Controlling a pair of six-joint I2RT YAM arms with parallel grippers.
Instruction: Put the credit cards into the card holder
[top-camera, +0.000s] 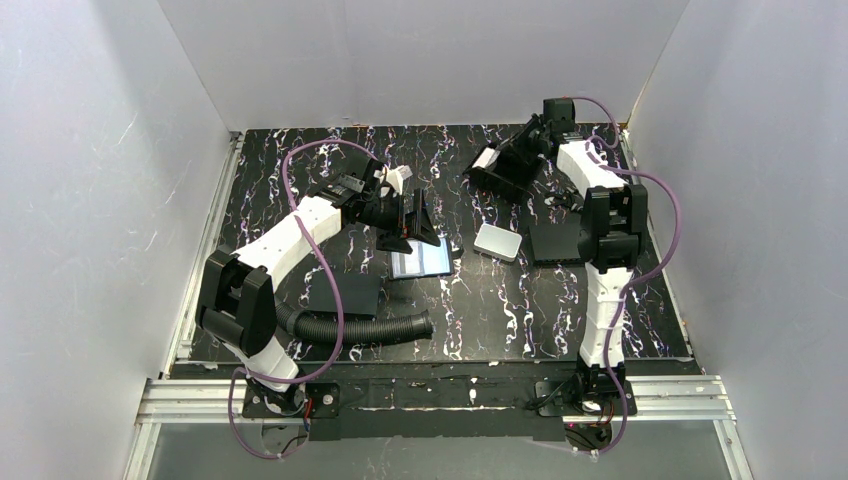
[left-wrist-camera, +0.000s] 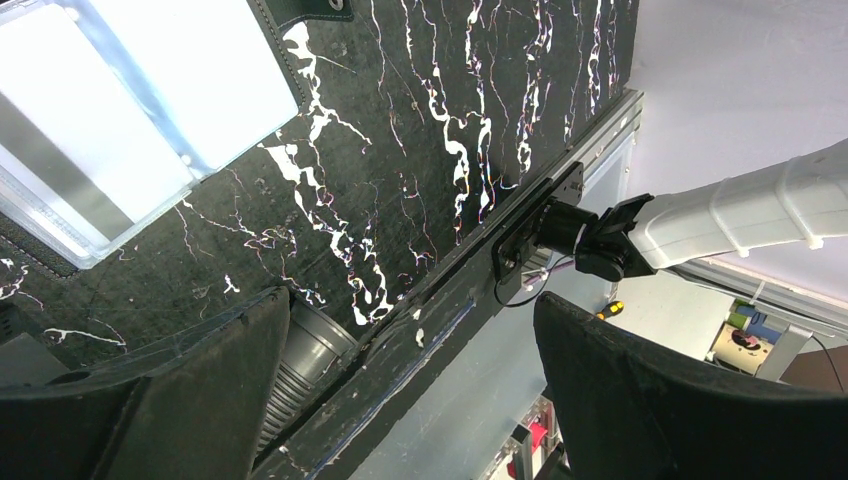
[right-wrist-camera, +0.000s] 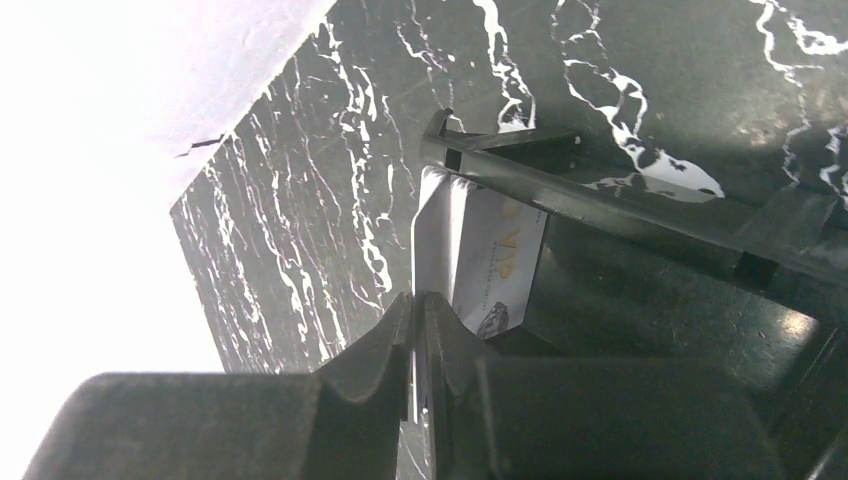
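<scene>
The card holder (top-camera: 420, 258) lies spread on the table, its clear pockets (left-wrist-camera: 80, 130) filling the upper left of the left wrist view. Above it, my left gripper is open, fingers wide apart with nothing between them. At the back stands a black box (top-camera: 503, 190) with white cards at its left end. In the right wrist view my right gripper is shut on the edge of a white card (right-wrist-camera: 432, 235). Behind that card leans another with "VIP" lettering (right-wrist-camera: 508, 250), under the box's dark rim. How many cards are pinched, I cannot tell.
A white case (top-camera: 497, 242) sits between the card holder and a flat black box (top-camera: 556, 244). Another black slab (top-camera: 343, 294) and a ribbed black hose (top-camera: 360, 329) lie at front left. Front-centre table is clear.
</scene>
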